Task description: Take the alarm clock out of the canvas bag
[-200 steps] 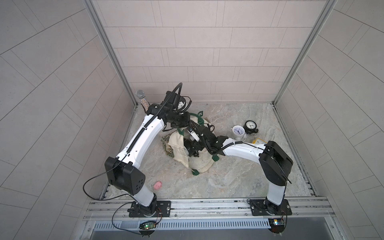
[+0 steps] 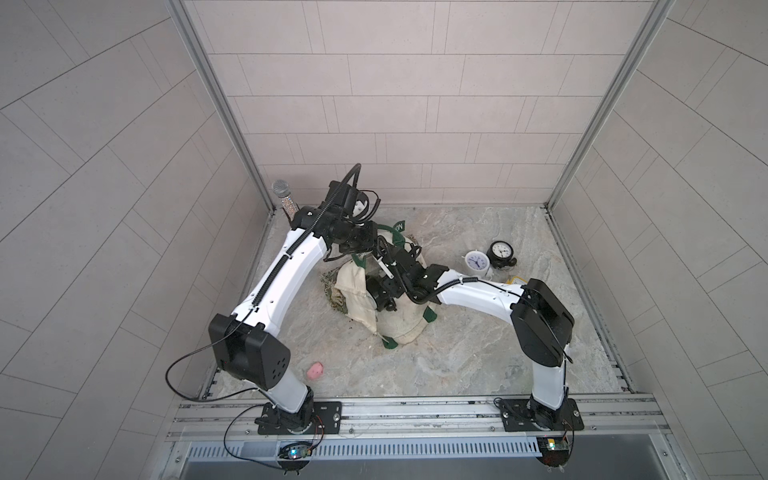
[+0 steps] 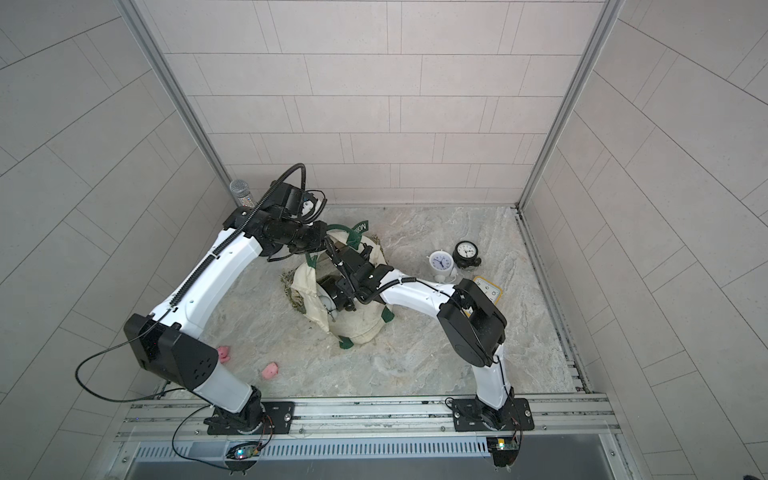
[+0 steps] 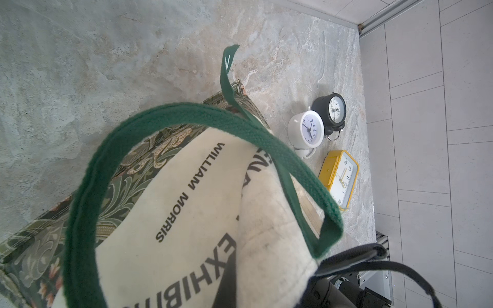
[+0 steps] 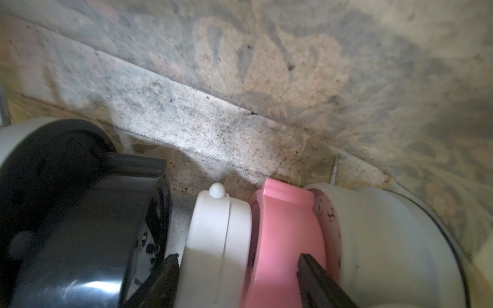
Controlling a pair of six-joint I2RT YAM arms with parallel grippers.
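The canvas bag, cream with green trim, lies mouth up in the middle of the table. At its far rim is my left gripper, shut on a fold of the canvas; one dark finger shows against the printed cloth. Inside the bag, my right gripper is part open. Its fingertips straddle a white alarm clock and a pink alarm clock, which stand side by side. A black clock sits left of them and a pale clock right. Both overhead views hide the fingertips.
Outside the bag at right stand a white clock, a black clock and a yellow clock. A pink object lies front left, a clear bottle back left. The front right table is bare.
Over the last second the right arm has shifted slightly left, deeper over the bag. The left arm has barely moved.
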